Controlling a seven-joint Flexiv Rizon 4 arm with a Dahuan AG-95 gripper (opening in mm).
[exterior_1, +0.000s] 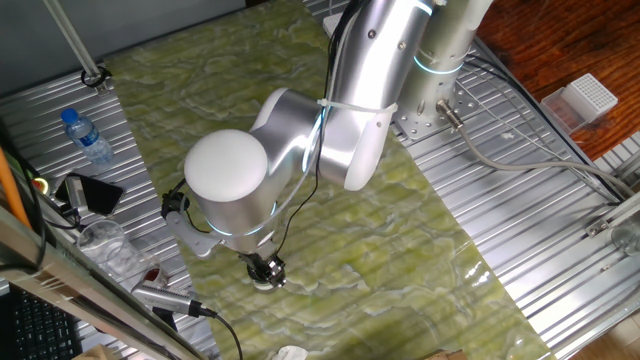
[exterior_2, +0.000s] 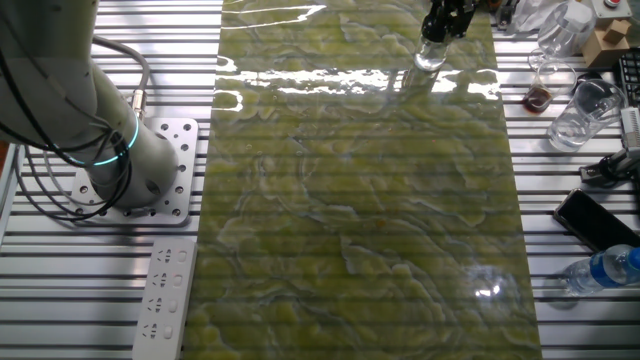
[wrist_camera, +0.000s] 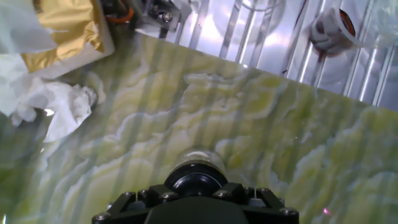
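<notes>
In exterior view 1, my gripper (exterior_1: 266, 270) points down over the green marbled mat (exterior_1: 350, 270). It is shut on a small clear vessel with a dark, rounded top. In exterior view 2 the clear vessel (exterior_2: 431, 56) shows below the black gripper (exterior_2: 448, 20), near the mat's far edge. Whether its base touches the mat is unclear. From the wrist, the vessel's dark top (wrist_camera: 196, 179) sits between the black fingers, with a pale clear rim beyond it.
Crumpled white tissue (wrist_camera: 68, 106) and a gold-and-white packet (wrist_camera: 68, 31) lie at the mat's edge. Beside the mat stand a cup with brown liquid (exterior_2: 538, 97), a clear glass (exterior_2: 585, 115), a phone (exterior_2: 597, 222) and a water bottle (exterior_2: 605, 270). Most of the mat is bare.
</notes>
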